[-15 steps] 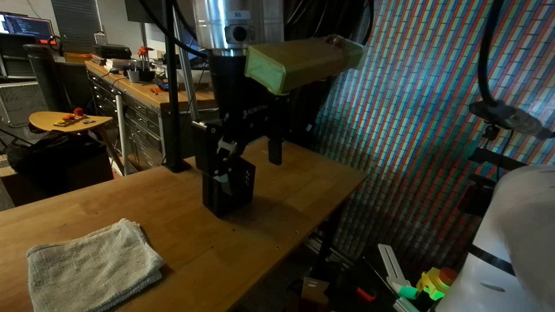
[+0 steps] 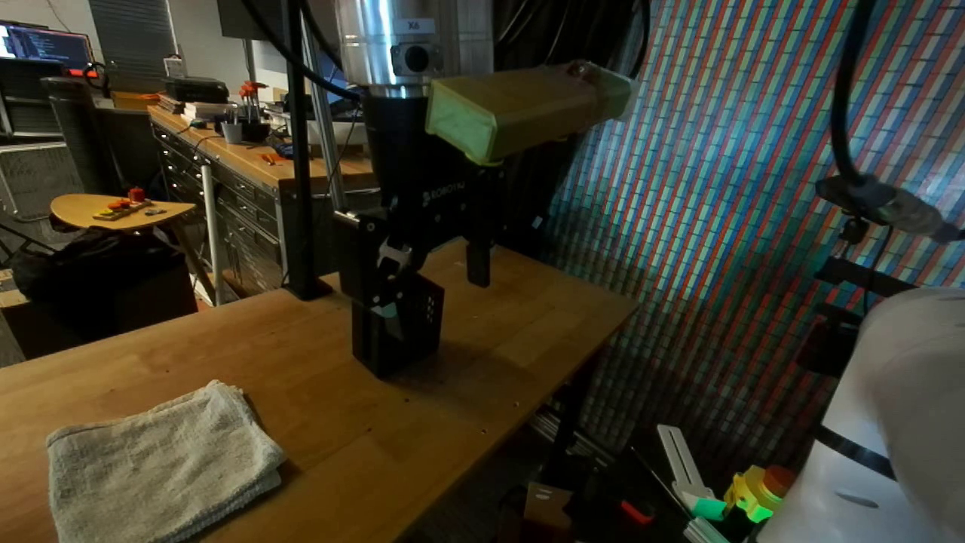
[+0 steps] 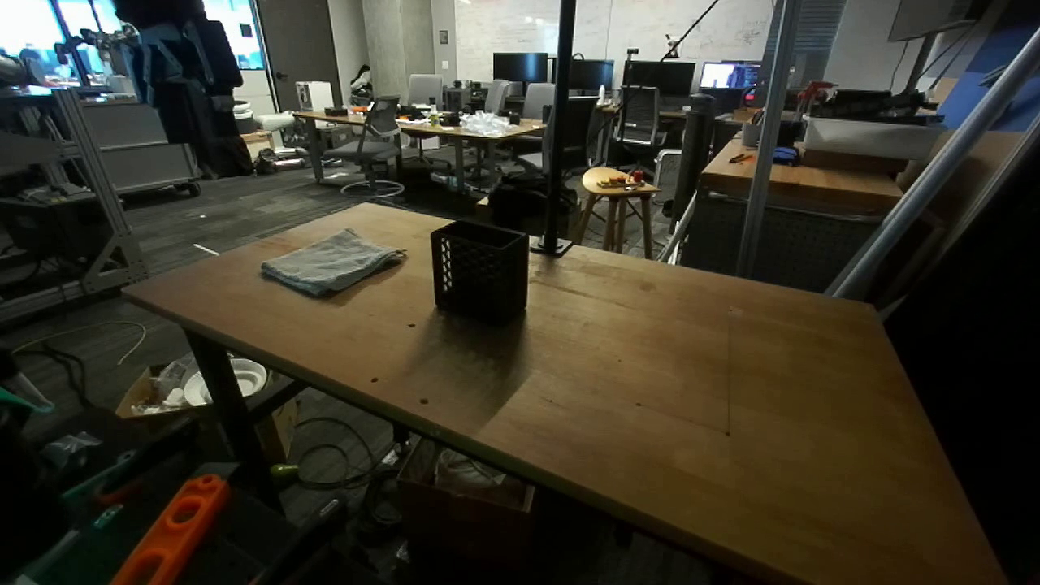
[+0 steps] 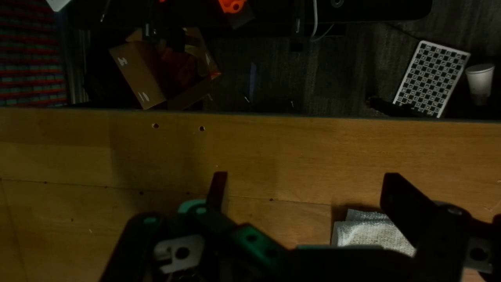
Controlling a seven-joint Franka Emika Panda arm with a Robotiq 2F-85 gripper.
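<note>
My gripper (image 2: 427,276) hangs fingers-down over the table and, in exterior view 1, overlaps the upper part of a black bin (image 2: 398,339). In the wrist view the gripper is open, its two fingers wide apart with bare tabletop between their tips. The same bin (image 3: 480,273), with perforated sides, stands upright on the table in exterior view 2, where the gripper shows at the upper left. A folded grey cloth (image 2: 167,461) lies flat to one side of the bin; part of this cloth (image 4: 371,232) shows beside one finger in the wrist view.
The wooden table (image 3: 682,390) is otherwise clear, with much free room on the bin's far side from the cloth. A black post (image 2: 301,181) rises from the table's edge close to the bin. Boxes (image 4: 141,75) lie below the opposite edge.
</note>
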